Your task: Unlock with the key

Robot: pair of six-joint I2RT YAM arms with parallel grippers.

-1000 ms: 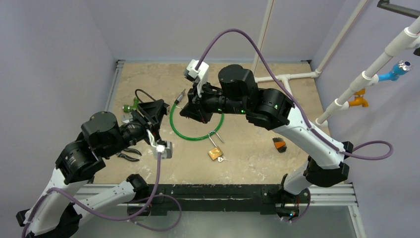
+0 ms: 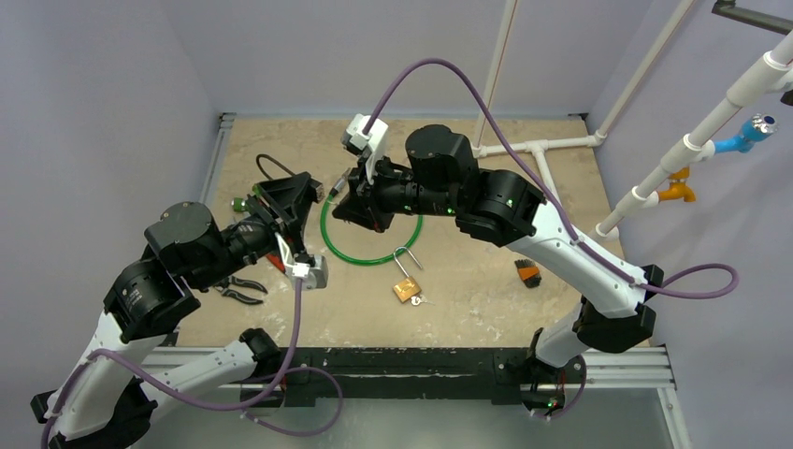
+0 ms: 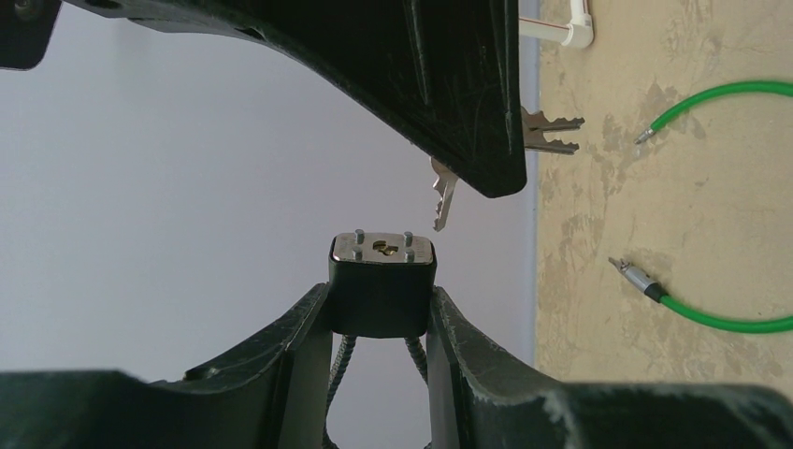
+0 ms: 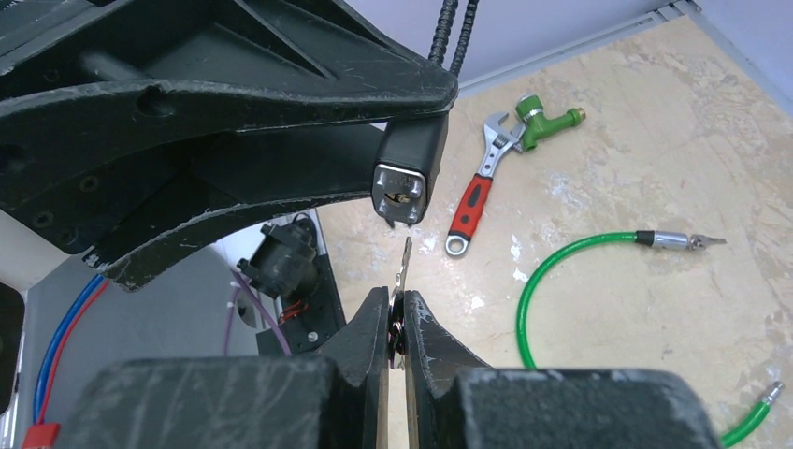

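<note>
A black lock with a metal keyhole face and a cable shackle is gripped in my left gripper; its face also shows in the right wrist view [image 4: 400,187]. My right gripper is shut on a thin key [image 4: 403,267], which points toward the lock, apart from it. In the left wrist view several keys [image 3: 552,136] hang at the right gripper's black finger [image 3: 486,150], above the lock. In the top view both grippers face each other over the board, left [image 2: 304,192] and right [image 2: 351,201].
On the board [image 2: 468,299] lie a green hose [image 2: 355,259], a brass padlock [image 2: 405,290] with keys, pliers [image 2: 243,296], a red-handled wrench [image 4: 470,206], a green fitting [image 4: 547,124] and an orange brush [image 2: 526,273]. White pipes [image 2: 552,182] stand at the right.
Both grippers have shifted slightly over the last second, the right one a little left and the left one slightly up in the top view. They still face each other.
</note>
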